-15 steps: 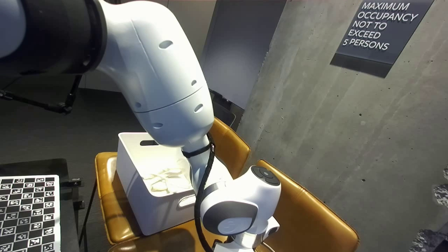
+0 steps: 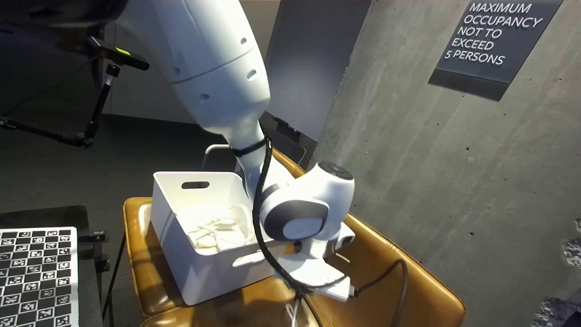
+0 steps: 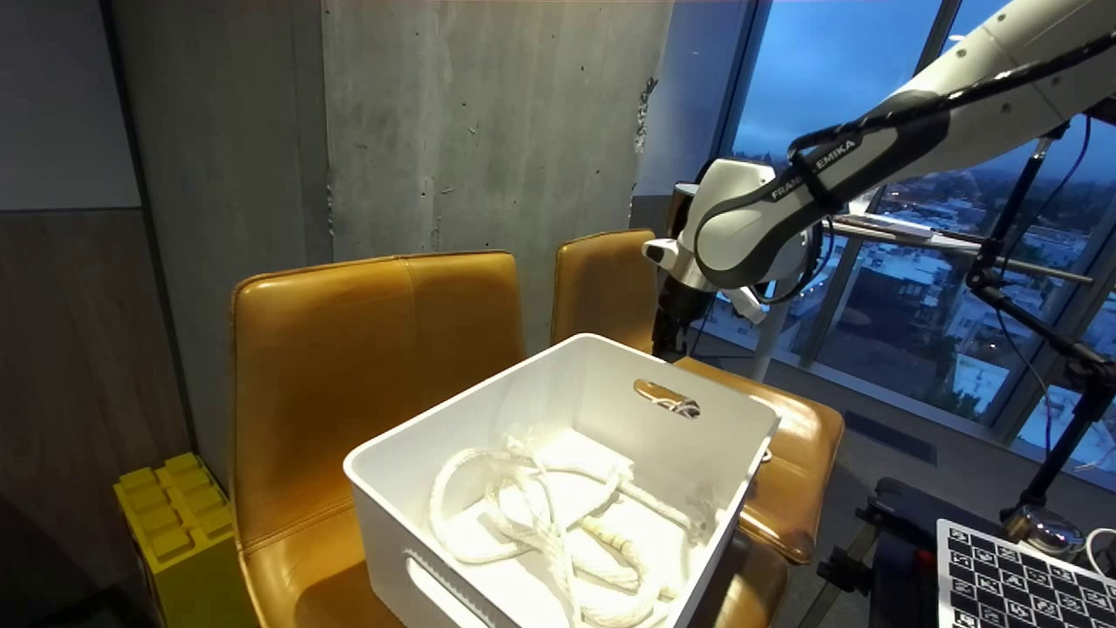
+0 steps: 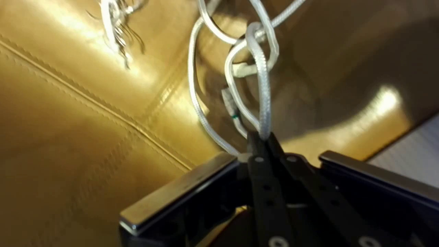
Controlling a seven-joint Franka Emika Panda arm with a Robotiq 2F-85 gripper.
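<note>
My gripper is shut on a white braided cord (image 4: 264,94), which rises in a loop from between the fingertips in the wrist view. More of the cord curls loosely over the tan seat, with a taped end and a frayed end showing. In exterior view 1 a strand of cord (image 2: 293,311) hangs under the hand. A white box (image 3: 476,403) with a handle slot stands beside the gripper, and white rope (image 3: 544,513) lies coiled inside it. The gripper (image 3: 666,340) is outside the box, past its far wall in exterior view 2; its fingertips are partly hidden there.
Tan leather chairs (image 3: 382,366) stand side by side, their backs toward a concrete wall (image 2: 474,163). The box rests on one of them. A patterned board (image 2: 38,278) lies on a black stand. A yellow block (image 3: 188,534) sits on the floor.
The arm and hand have risen in exterior view 1. A cord strand now shows hanging below the hand. The box and the rope inside have stayed put.
</note>
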